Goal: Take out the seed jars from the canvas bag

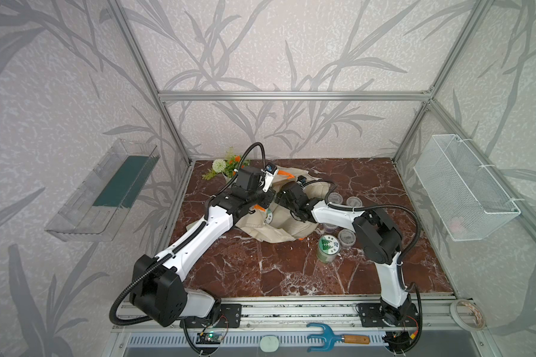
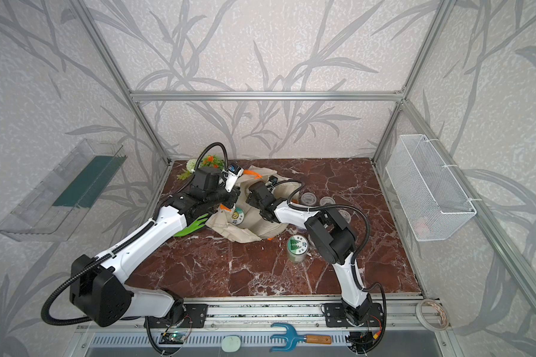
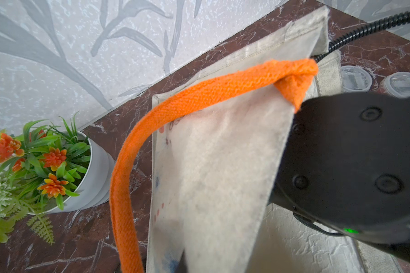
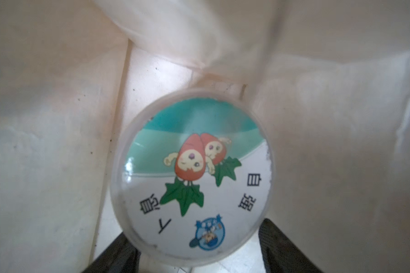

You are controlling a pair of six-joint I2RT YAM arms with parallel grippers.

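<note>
The canvas bag (image 1: 268, 229) with orange handles sits mid-table, its mouth spread wide. My left gripper (image 1: 270, 198) is at the bag's left side. In the left wrist view one dark fingertip (image 3: 182, 264) shows against the outside of the canvas wall (image 3: 223, 182), so it looks shut on that wall; the other finger is hidden. Inside the bag, my right gripper has its dark fingers on either side of a round seed jar (image 4: 191, 177) with a cartoon lid. Another jar (image 2: 236, 215) lies within the bag near its left side.
A jar with a green tree lid (image 1: 328, 245) stands right of the bag, near several clear-lidded jars (image 1: 347, 238). Behind the left arm is a flower pot (image 3: 95, 168). The front of the table is mostly clear.
</note>
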